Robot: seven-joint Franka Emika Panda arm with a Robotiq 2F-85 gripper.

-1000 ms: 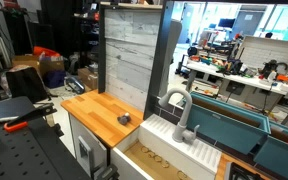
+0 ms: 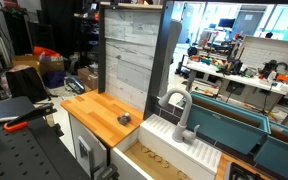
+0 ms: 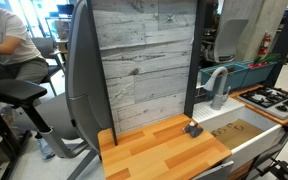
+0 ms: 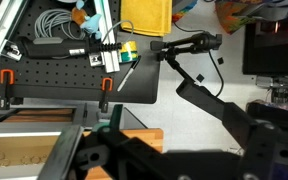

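Observation:
My gripper shows only in the wrist view, along the lower edge. Its dark fingers stand wide apart, so it is open, and I see nothing held between them. On the wooden counter (image 2: 92, 108) sits a small grey metallic object (image 2: 123, 118), also visible near the counter's right edge in exterior view 2 (image 3: 193, 129). A white drawer (image 3: 238, 138) stands pulled out beside the counter. Exterior view 1 shows several small ring-like shapes on its tan bottom. Neither exterior view shows the gripper.
Behind the drawer rises a grey faucet (image 2: 183, 112). A stove top (image 3: 271, 100) lies to its right. The wrist view looks down on a black perforated table (image 4: 59, 75) with cables, a yellow cloth (image 4: 146, 16) and a black bracket arm. Open floor (image 4: 214, 135) shows beside it.

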